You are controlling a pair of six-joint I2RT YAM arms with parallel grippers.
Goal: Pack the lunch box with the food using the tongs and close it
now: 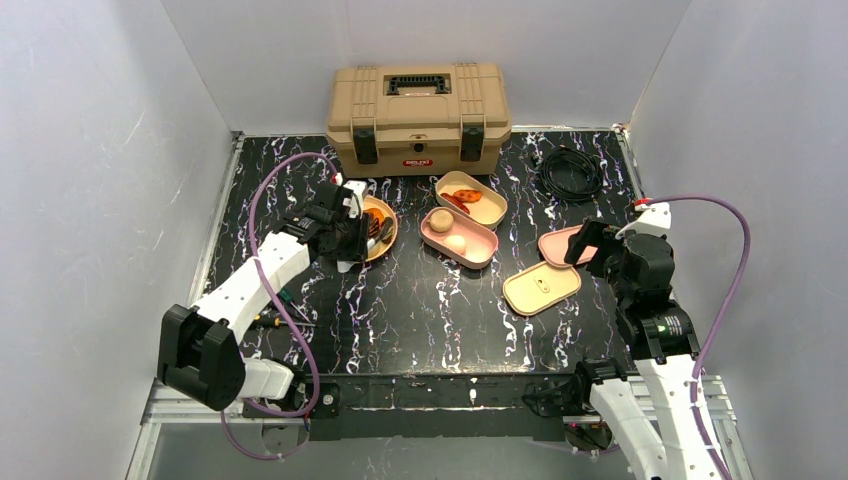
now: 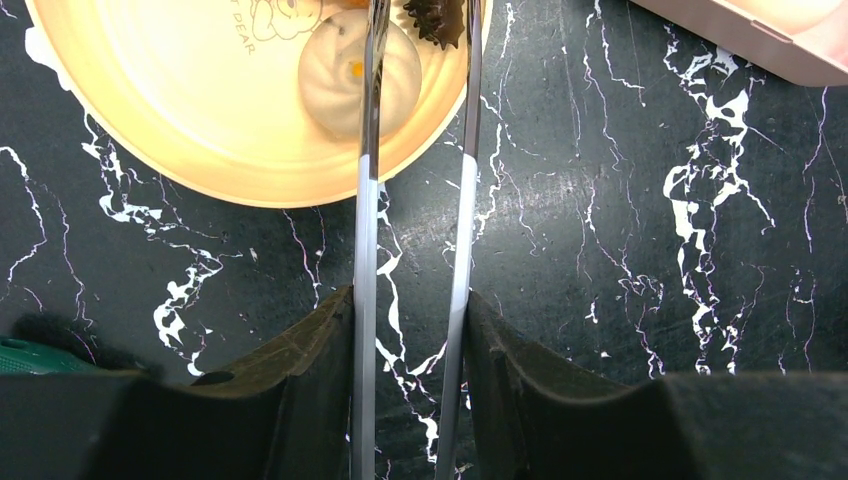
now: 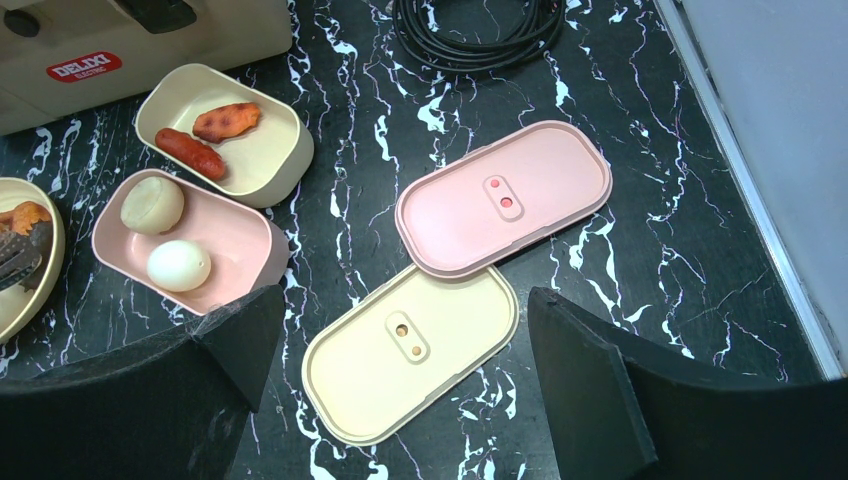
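On the left, a round yellow plate holds a pale round bun, an orange piece and a dark brown food piece. My left gripper is open over this plate. The dark piece shows between its long metal fingers, one of which crosses in front of the bun; their tips run past the upper frame edge. In the right wrist view, a pink box holds a bun and an egg, and a cream box holds a sausage and an orange-brown piece. My right gripper stands open and empty on the right.
A pink lid partly overlaps a cream lid. Behind stand a tan toolbox and a coiled black cable. Screwdrivers lie at the left. The front middle of the table is clear.
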